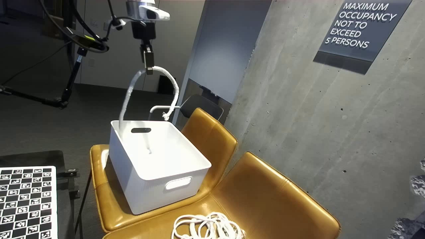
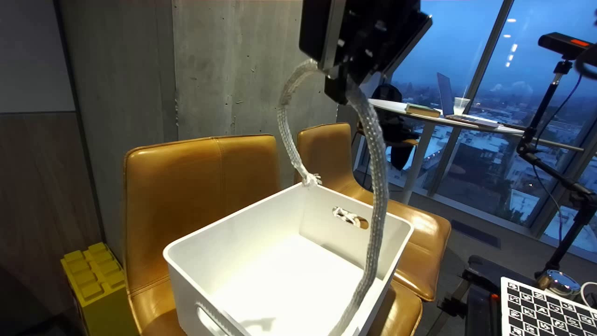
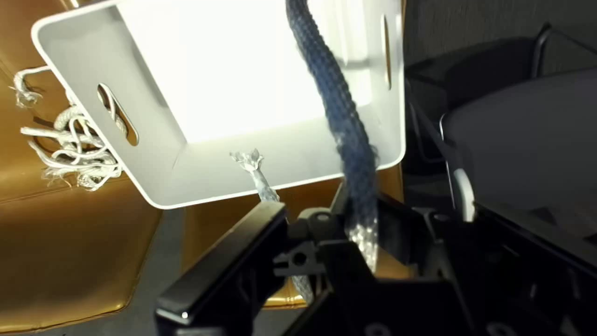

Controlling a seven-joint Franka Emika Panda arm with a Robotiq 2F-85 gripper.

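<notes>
My gripper [image 1: 149, 69] is shut on a thick braided rope [image 2: 376, 162], above the far end of a white bin [image 1: 159, 184]. From the grip the rope drapes to both sides. One side, with a frayed tip [image 1: 166, 116], curves down and ends in the air in exterior view 1. The longer side hangs down at the bin's far end, and part of it shows against the bin's inside. In the wrist view the rope [image 3: 341, 112] crosses above the bin's bright floor, and the frayed tip [image 3: 249, 161] appears over the bin's wall. The gripper hides the held part.
The bin stands on a tan chair [image 1: 99, 187]. A heap of white rope [image 1: 213, 226] lies on the neighbouring chair seat. A table with a checkered board [image 1: 28, 203] is at the left, and a camera stand [image 1: 71, 79] rises behind it. Concrete wall borders the chairs.
</notes>
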